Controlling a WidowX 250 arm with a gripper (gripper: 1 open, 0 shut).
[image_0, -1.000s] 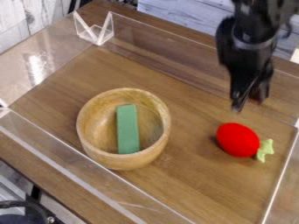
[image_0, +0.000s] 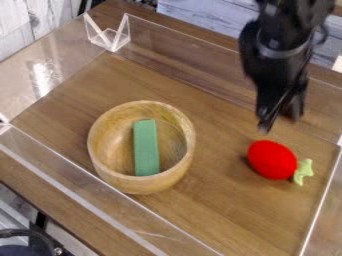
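Observation:
A red strawberry-like toy (image_0: 271, 160) with a pale green leaf lies on the wooden table at the right. My black gripper (image_0: 277, 120) hangs above and a little behind it, its fingers pointing down, apart from the toy; the space between the fingertips is blurred and hard to judge. A round wooden bowl (image_0: 178, 148) at the lower left holds a green block (image_0: 146, 147).
The wooden table (image_0: 80, 60) is bordered by clear low walls. A clear plastic piece (image_0: 107, 32) sits at the back left edge. The back middle of the table is free.
My gripper is coming down toward the red toy. The toy stays where it was.

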